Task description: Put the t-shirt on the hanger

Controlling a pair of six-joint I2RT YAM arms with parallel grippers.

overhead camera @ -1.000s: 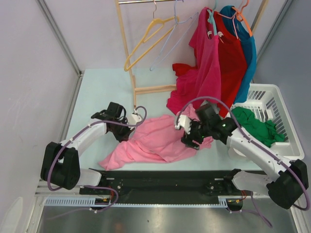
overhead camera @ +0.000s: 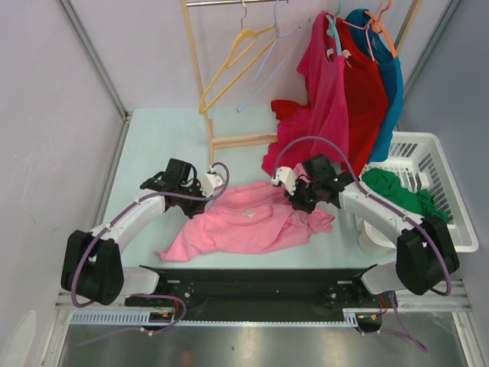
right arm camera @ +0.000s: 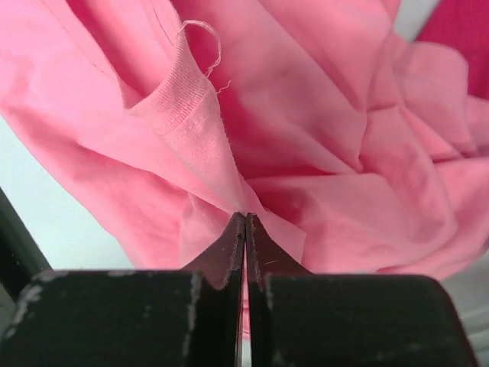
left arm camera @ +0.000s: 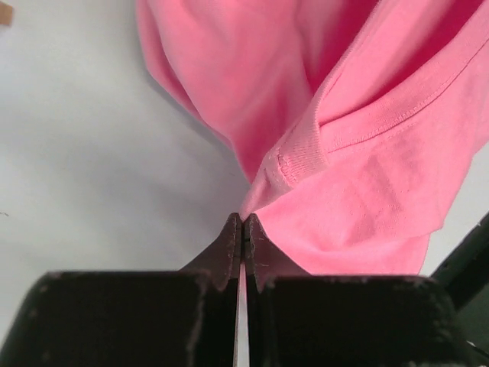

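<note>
A pink t-shirt (overhead camera: 241, 225) lies crumpled on the table. My left gripper (overhead camera: 194, 210) is at its left part; in the left wrist view the shut fingertips (left arm camera: 235, 233) meet a folded ribbed edge of the pink fabric (left arm camera: 298, 160). My right gripper (overhead camera: 302, 205) is at the shirt's right part; in the right wrist view its shut fingertips (right arm camera: 228, 243) meet a raised ridge of cloth (right arm camera: 191, 130). Both grippers appear shut on the fabric. An empty yellow hanger (overhead camera: 224, 65) and a light blue hanger (overhead camera: 266, 63) hang on the rail.
A wooden rack (overhead camera: 244, 140) holds red, pink and blue garments (overhead camera: 325, 107) at the back right. A white basket (overhead camera: 458, 233) with green cloth (overhead camera: 409, 199) stands right. The table's back left is clear.
The right gripper has moved down and is now shut on the shirt, whose right part is bunched. The left arm has barely moved.
</note>
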